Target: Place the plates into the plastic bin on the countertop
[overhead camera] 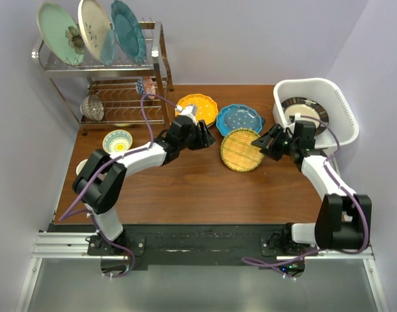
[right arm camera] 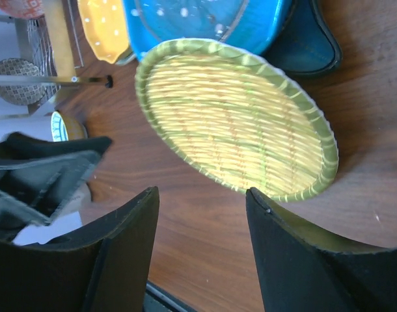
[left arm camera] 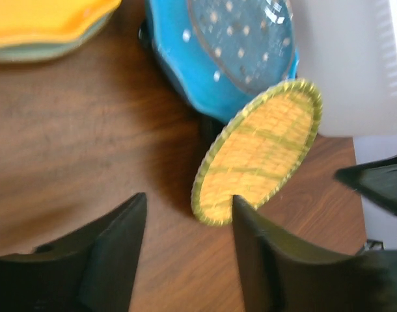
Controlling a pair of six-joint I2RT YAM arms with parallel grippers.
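Observation:
A round yellow woven plate (overhead camera: 241, 150) is over the middle of the counter, between the two grippers. In the left wrist view the woven plate (left arm camera: 260, 153) looks tilted; whether it touches the counter I cannot tell. My left gripper (overhead camera: 207, 136) stands open to its left, with nothing held between its fingers. To its right is my right gripper (overhead camera: 267, 142), also open, the plate lying past its fingertips in the right wrist view. Behind are a blue dotted plate (overhead camera: 239, 118) and an orange scalloped plate (overhead camera: 203, 104). The white plastic bin (overhead camera: 347, 125) at the back right holds a dark-rimmed plate (overhead camera: 309, 109).
A metal dish rack (overhead camera: 99, 73) with upright plates fills the back left. Near it a small patterned bowl (overhead camera: 117, 140) sits beside my left arm. The front middle of the wooden counter (overhead camera: 205, 198) is bare.

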